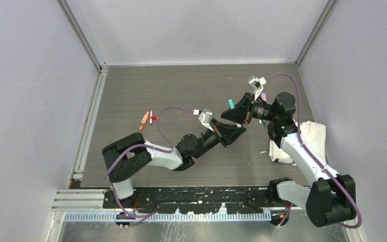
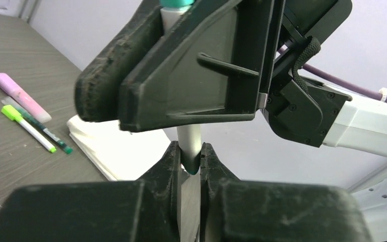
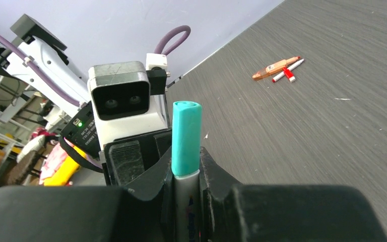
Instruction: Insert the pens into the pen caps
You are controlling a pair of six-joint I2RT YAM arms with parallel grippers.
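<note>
A marker with a teal cap and a white body is gripped by both arms. My right gripper is shut on it just below the cap, the teal end sticking out above the fingers. Lower down, my left gripper is shut on the tapered end of the body. The two grippers are very close together; any contact between them cannot be made out. Left of them lie an orange marker, a white pen and a red cap.
A pink highlighter, a light-green pen and a dark-green pen lie beside a folded white cloth on the right. The table's middle is clear.
</note>
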